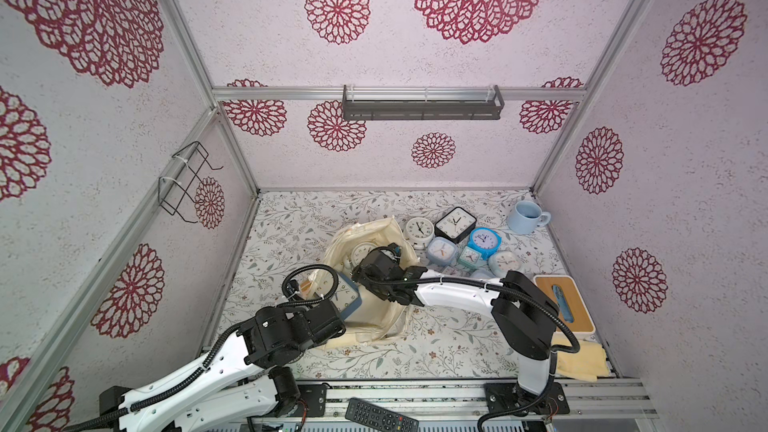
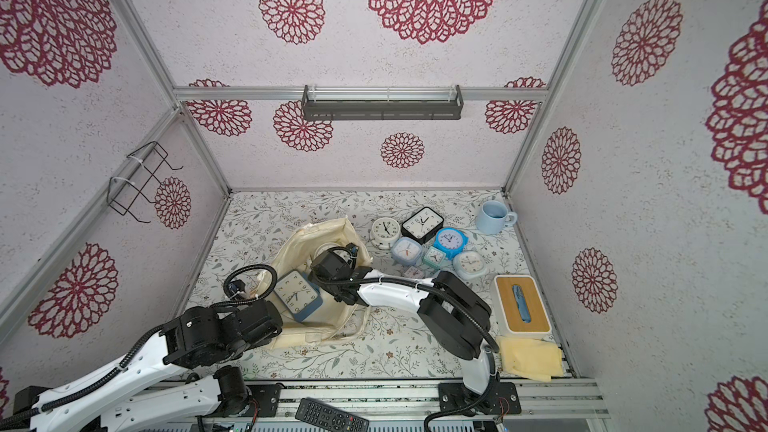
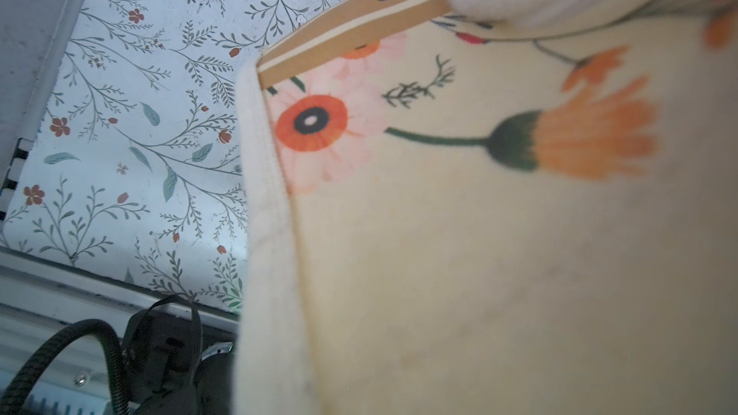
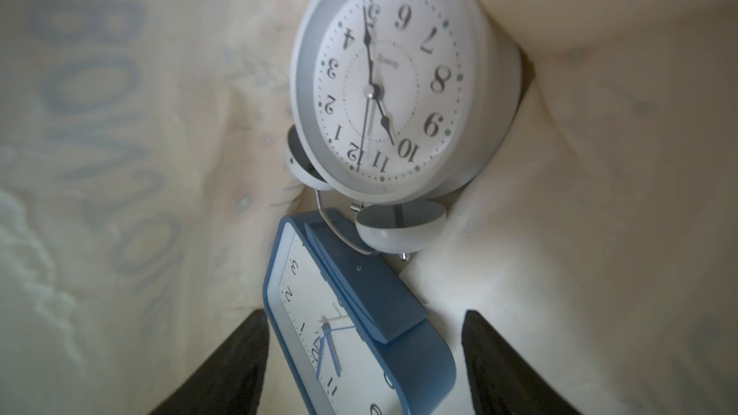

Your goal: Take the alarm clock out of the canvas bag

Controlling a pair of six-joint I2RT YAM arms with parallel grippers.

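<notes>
The cream canvas bag stands wide on the table. In the right wrist view, a round white twin-bell alarm clock leans inside it, its dial upside down. Below that lies a blue square clock, partly tucked under the bells. My right gripper points into the bag, its dark fingers apart around the blue clock's outline; nothing is gripped. My left gripper is at the bag's near-left side, shut, its fingertips hidden behind the printed bag wall that fills much of the left wrist view.
Several clocks, among them a black square one and a bright blue one, crowd the table right of the bag. Farther right are a blue mug, a tray and a yellow cloth. The table behind the bag is clear.
</notes>
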